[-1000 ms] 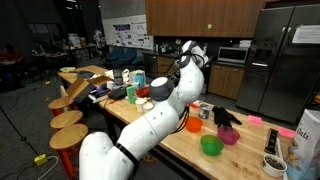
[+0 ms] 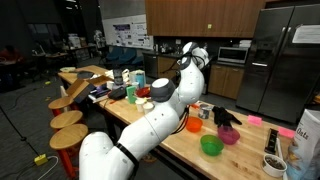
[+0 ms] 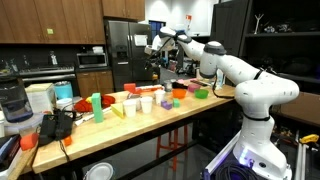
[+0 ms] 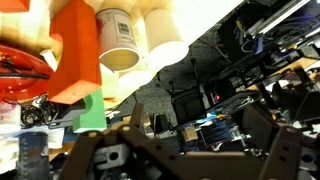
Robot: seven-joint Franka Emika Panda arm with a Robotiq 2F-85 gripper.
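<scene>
My gripper is high above the table's far end, its two dark fingers set apart in the wrist view with nothing between them. Below it in that view lie an orange-red box (image 4: 76, 50), a green object (image 4: 91, 115) and two pale cups, one cup (image 4: 119, 38) left of the other cup (image 4: 164, 34). A red dish (image 4: 25, 78) is cut off at the left edge. In the second exterior view the gripper (image 3: 153, 51) hangs well clear of the tabletop.
Nearer the arm's base stand a green bowl (image 2: 211, 145), a pink bowl (image 2: 229, 135) and an orange bowl (image 2: 194, 125). A black object (image 2: 227, 118) lies behind them. Several stools, such as one wooden stool (image 2: 68, 137), line the table's side.
The arm's far end has shifted only slightly in the first exterior view. The objects on the table look unmoved.
</scene>
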